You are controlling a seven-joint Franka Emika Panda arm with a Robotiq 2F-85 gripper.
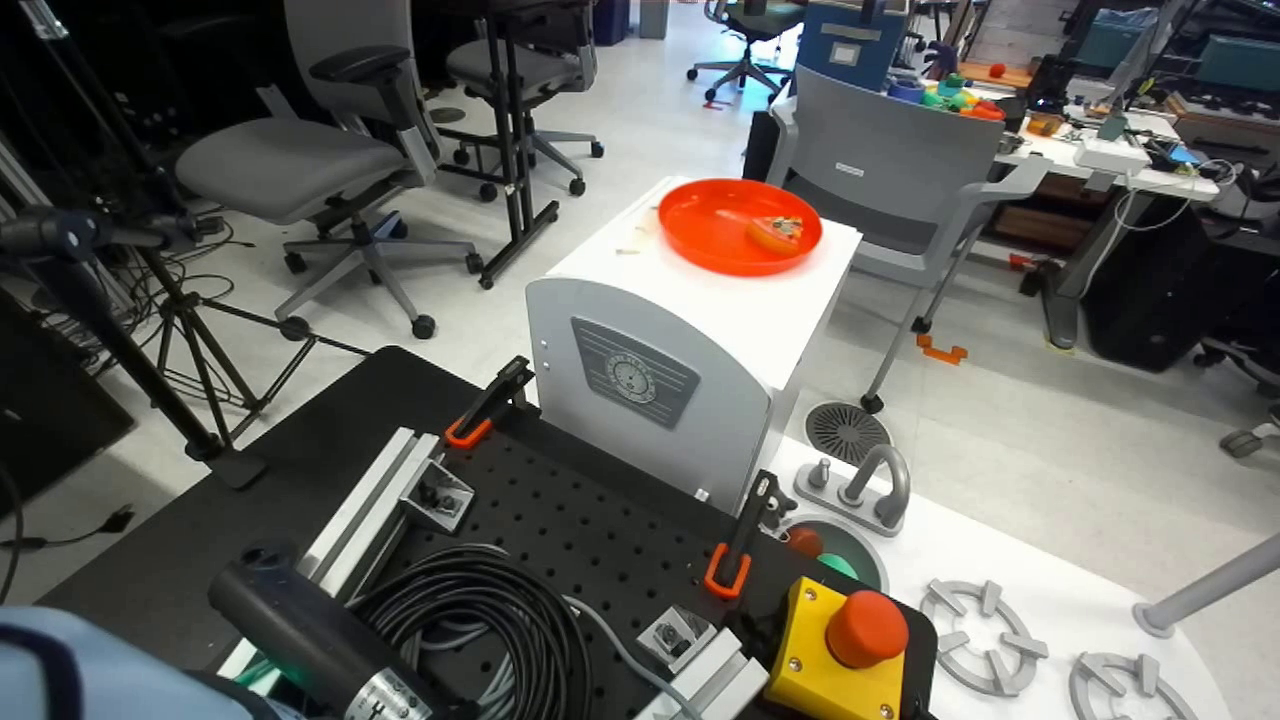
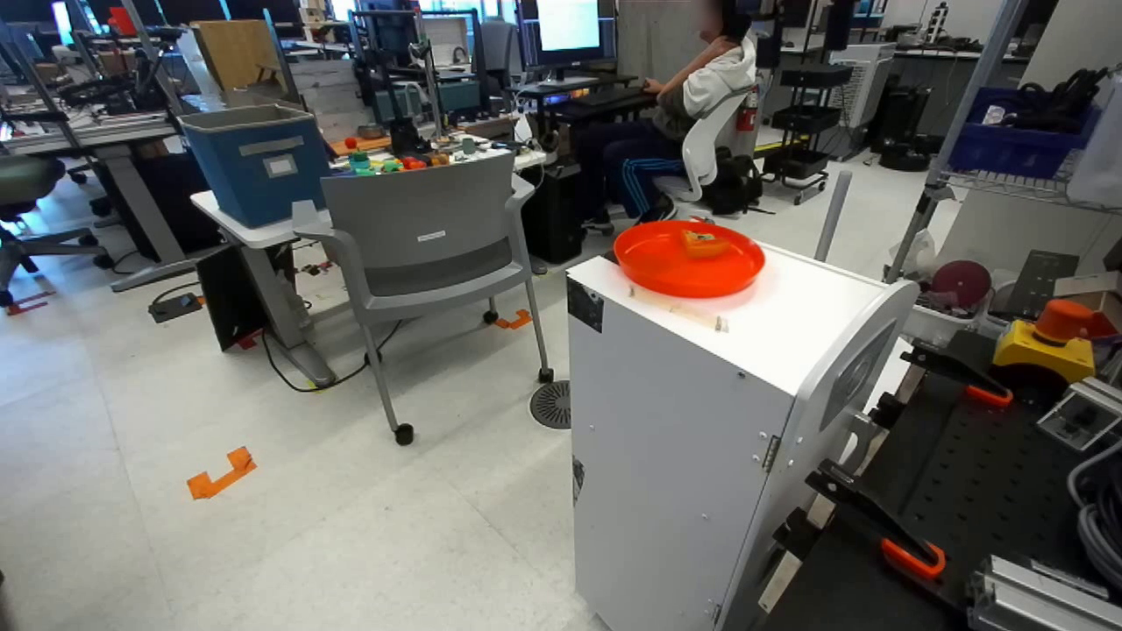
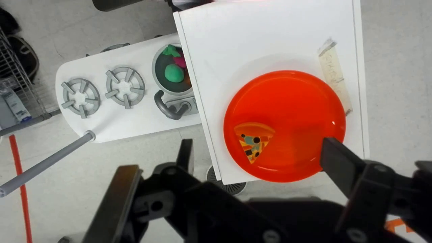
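Observation:
A toy pizza slice [image 3: 253, 139] lies on a round orange-red plate [image 3: 301, 162], toward the plate's left side in the wrist view. The plate rests on the white top of a toy cabinet [image 3: 247, 36]; exterior view 2 shows the same plate [image 2: 673, 273] and slice [image 2: 702, 244] from the side. My gripper is open, its two dark fingers wide apart, with nothing held between them. It hangs above the cabinet, and the plate appears below the gap. Exterior view 2 shows the gripper's dark fingertips at its top edge.
Beside the cabinet is a white toy counter with stove burners [image 3: 125, 87], a faucet [image 3: 168, 107] and a sink [image 3: 158, 73] holding toy food. A grey chair [image 2: 431, 231] stands close to the cabinet. The emergency stop [image 1: 846, 648] and clamps [image 1: 744, 534] occupy the black table.

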